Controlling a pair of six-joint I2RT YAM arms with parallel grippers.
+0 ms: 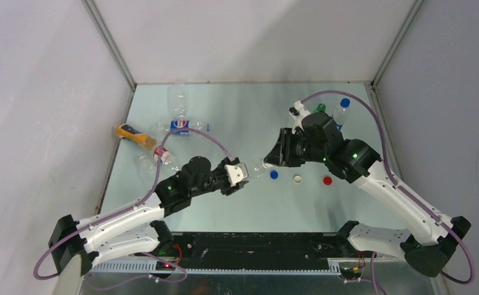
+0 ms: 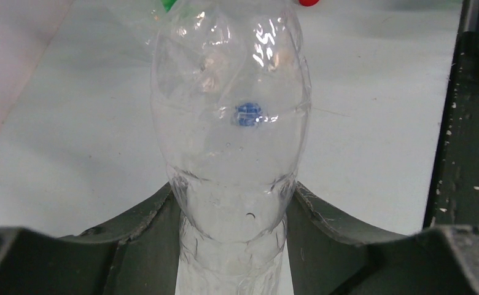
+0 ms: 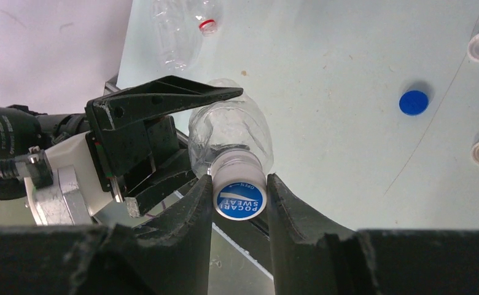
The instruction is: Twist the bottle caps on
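Observation:
In the middle of the top view, my left gripper (image 1: 236, 178) is shut on a clear plastic bottle (image 2: 234, 153), which fills the centre of the left wrist view. My right gripper is shut on a white cap with a blue label (image 3: 239, 200) at the bottle's neck. Whether the cap is threaded on cannot be told. Loose caps lie on the table below: blue (image 1: 274, 174), white (image 1: 297, 179) and red (image 1: 327, 180).
Several bottles lie at the left, including an orange one (image 1: 132, 134) and one with a Pepsi label (image 1: 179, 128). A blue-capped bottle (image 1: 341, 114) and a green bottle stand at the back right, partly behind my right arm. The front table (image 1: 237, 215) is clear.

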